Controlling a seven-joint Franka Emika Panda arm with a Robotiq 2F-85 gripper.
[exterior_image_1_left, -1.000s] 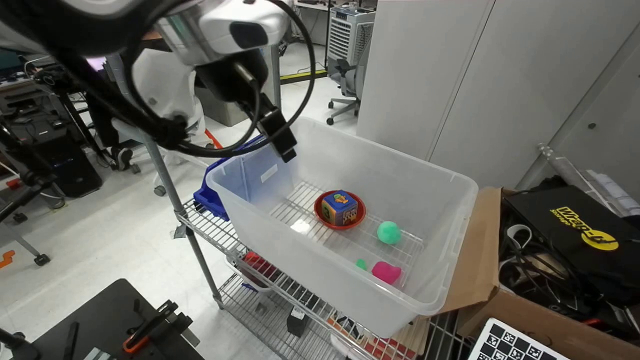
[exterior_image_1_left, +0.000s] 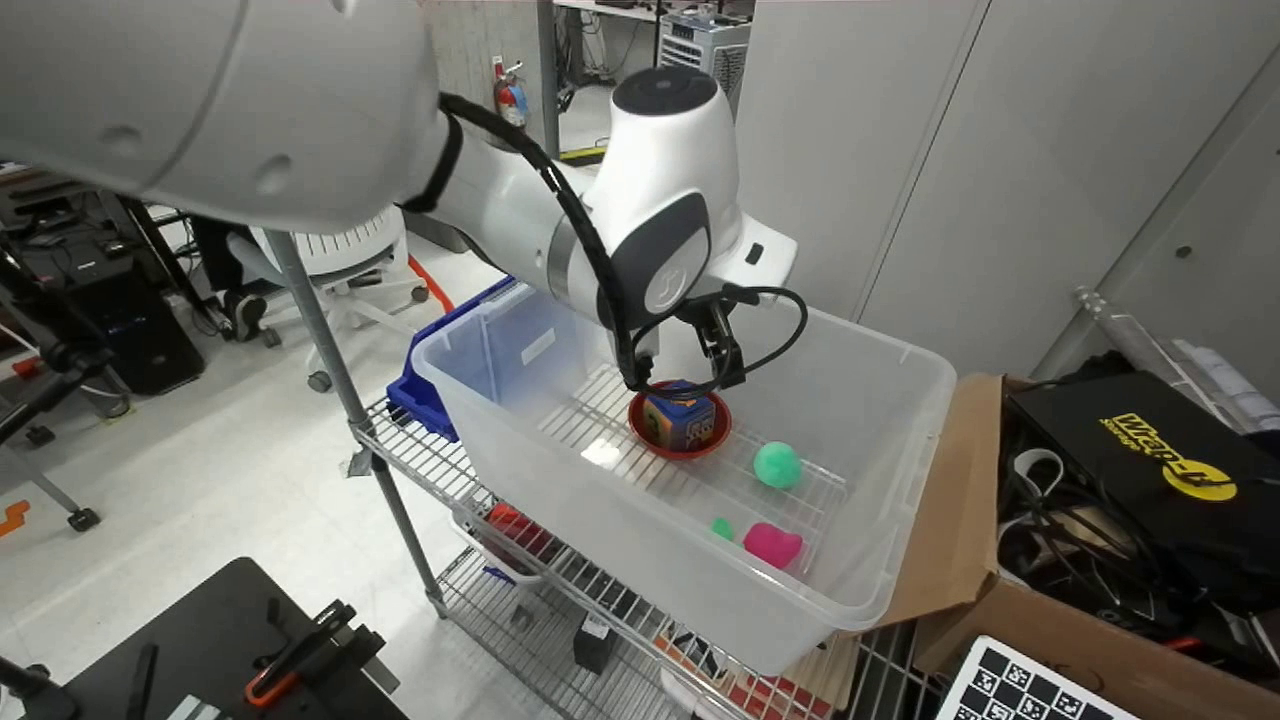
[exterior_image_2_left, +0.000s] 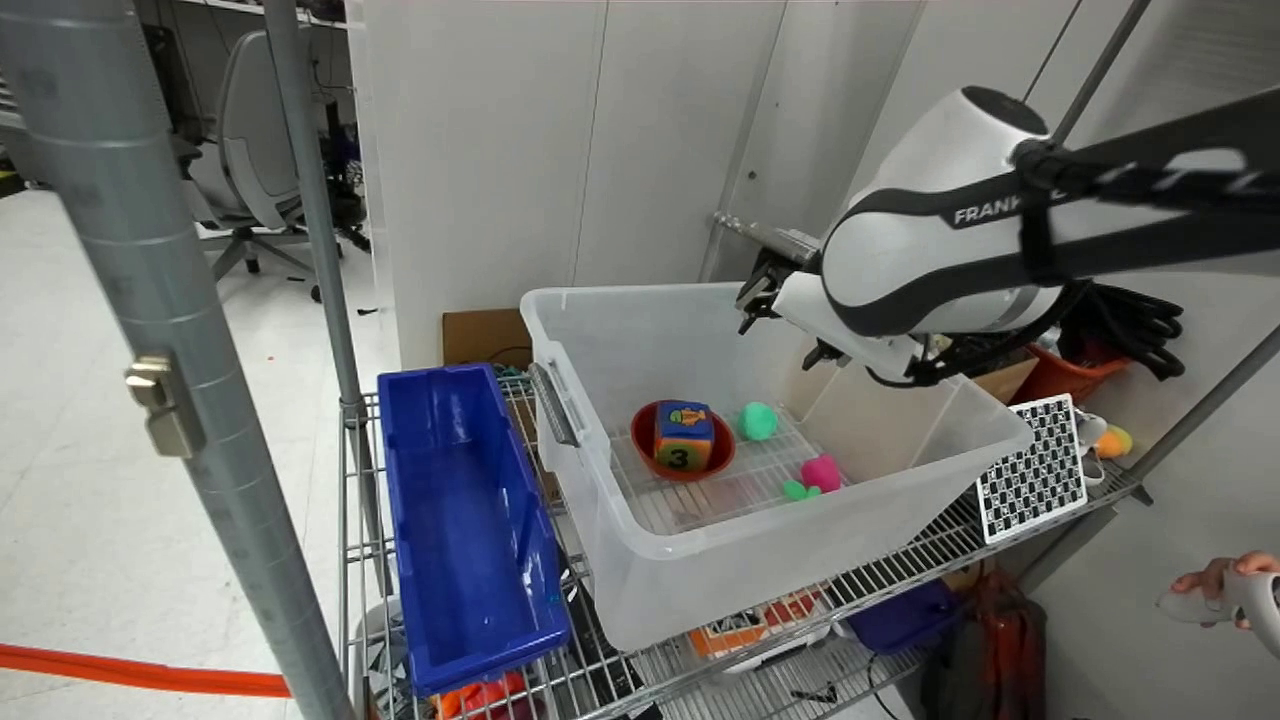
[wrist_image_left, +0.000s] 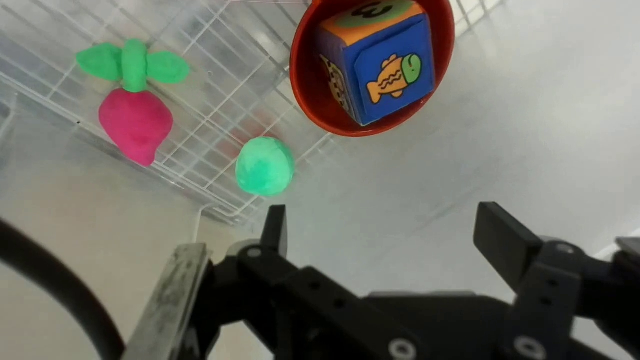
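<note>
My gripper is open above the clear plastic bin (exterior_image_2_left: 768, 528), its black fingers wide apart and empty. In the wrist view a red bowl (wrist_image_left: 306, 99) holds a soft cube (wrist_image_left: 393, 72) with a fish picture on its blue face. A mint-green ball (wrist_image_left: 265, 167) lies on the bin floor, ahead of the left finger. Farther to the left lies a pink toy with green leaves (wrist_image_left: 137, 123). All of these stand apart from the fingers.
High walls enclose the bin on the wire shelf (exterior_image_2_left: 348, 564). A blue tray (exterior_image_2_left: 468, 516) sits beside it. A cardboard box (exterior_image_1_left: 960, 504) with cables borders its other end. Bare bin floor lies between the toys.
The arm has swung from the bin's left end to over its middle and far side, in exterior view 1. Bowl, cube, ball and pink toy stay where they were.
</note>
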